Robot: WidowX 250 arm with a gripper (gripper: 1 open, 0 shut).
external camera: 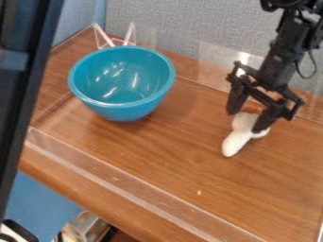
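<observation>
The black gripper (252, 102) is on the right, angled down over a white elongated object (237, 140) lying on the wooden surface. Its fingers are at or just above the upper end of the object; whether they touch it I cannot tell, nor how far apart they stand. A teal bowl (121, 83) sits at the upper left of the wooden surface.
The wooden surface (151, 180) is clear in the middle and front. A grey textured backdrop (183, 38) runs behind. White prongs stand behind the bowl, and a dark vertical edge fills the left side.
</observation>
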